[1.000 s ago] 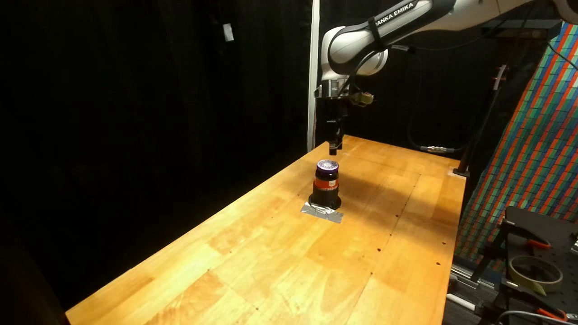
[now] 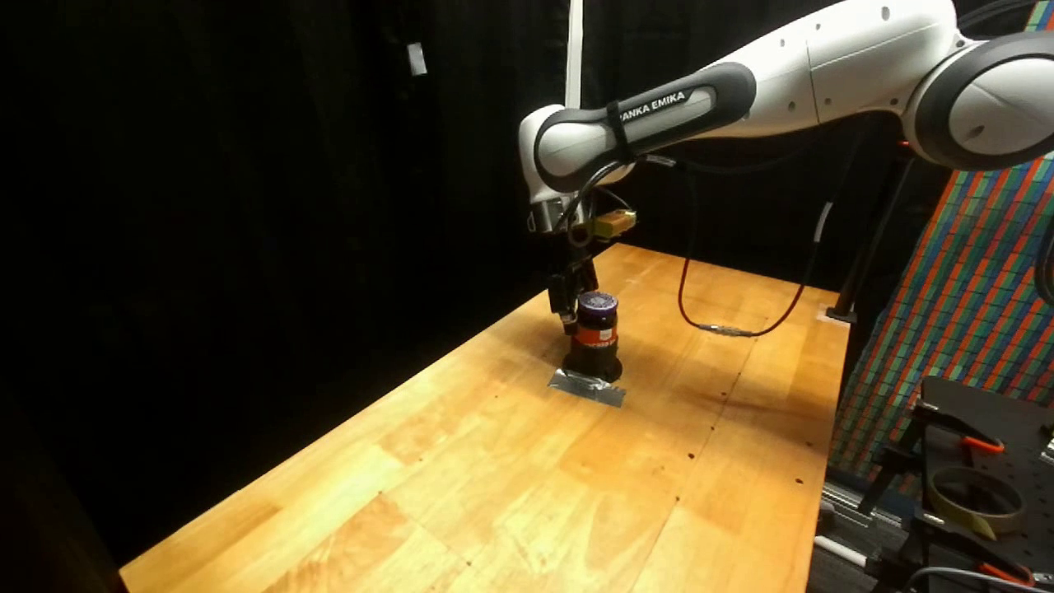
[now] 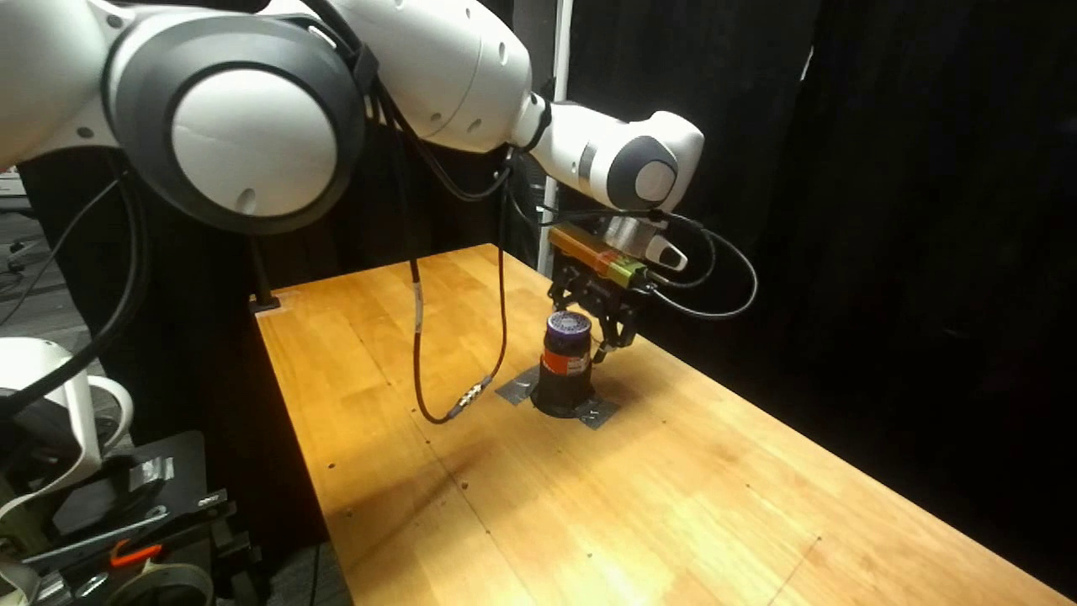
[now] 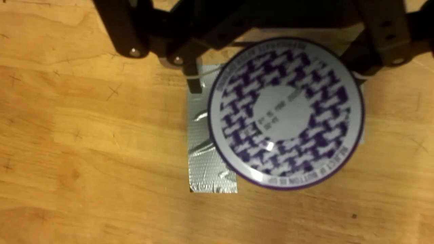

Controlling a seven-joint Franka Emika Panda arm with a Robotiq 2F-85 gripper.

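A dark jar with a purple-and-white patterned lid (image 4: 280, 114) and an orange-red label (image 3: 565, 364) stands upright in a black base (image 2: 593, 364) on the wooden table. Silver tape (image 4: 211, 170) lies at the foot of that base. My gripper (image 3: 583, 328) is open, lowered beside the jar's upper part. In the wrist view its fingers (image 4: 194, 77) stand wide apart, one to each side of the lid and toward the lid's upper edge. A gap shows at the left finger; the right fingertip is partly hidden by the lid, so contact there cannot be told.
The wooden table (image 2: 514, 474) is otherwise clear around the jar. A cable (image 3: 416, 343) hangs in a loop from the arm over the table. Beyond one edge sits a dark tool cart (image 2: 988, 435) with a tape roll (image 2: 976, 501) and clamps.
The arm has come down and toward exterior view 1's camera, from above and behind the jar to right beside it. The cable loop now hangs lower. The jar has not moved.
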